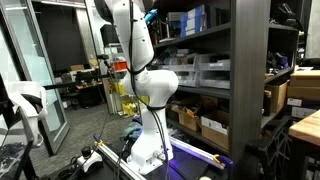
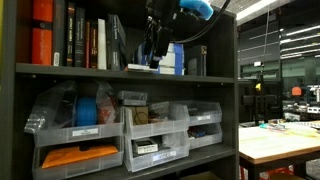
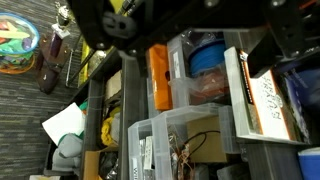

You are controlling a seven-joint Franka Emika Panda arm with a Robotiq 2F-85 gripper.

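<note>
High at the upper shelf, my gripper (image 2: 153, 46) points down in front of a row of books. Dark fingers fill the top of the wrist view, spread apart, with nothing seen gripped between them. A pale book (image 3: 262, 95) with an orange patch on its cover lies by the right finger, near the shelf edge. In exterior view 2, a white edge (image 2: 141, 68) shows just under the gripper at the shelf lip; whether it touches the fingers I cannot tell. Exterior view 1 cuts the gripper off at the top.
Upright dark and red books (image 2: 75, 35) stand left of the gripper, blue and white ones (image 2: 172, 57) to its right. Clear bins (image 2: 155, 120) holding small items fill the shelf below. The shelf board (image 2: 75, 72) and right side panel (image 2: 228, 110) bound the space.
</note>
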